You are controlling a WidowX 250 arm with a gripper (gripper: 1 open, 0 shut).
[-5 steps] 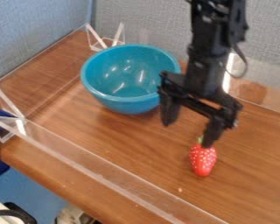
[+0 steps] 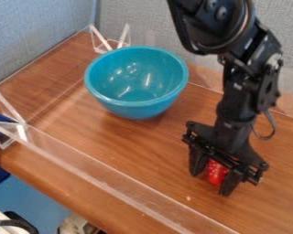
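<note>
My black gripper (image 2: 214,169) is lowered onto the red strawberry (image 2: 218,174) on the wooden table, at the right of the camera view. Its fingers surround the strawberry, which is mostly hidden behind them; whether they are closed on it is unclear. A blue bowl (image 2: 135,102) stands at the upper left, apart from the gripper.
The wooden table (image 2: 124,160) is clear in front of the gripper. Transparent strips run along its left and front edges. A grey padded wall (image 2: 33,41) rises at the back left.
My gripper has moved down over the strawberry, which it now largely covers. The blue bowl has not moved.
</note>
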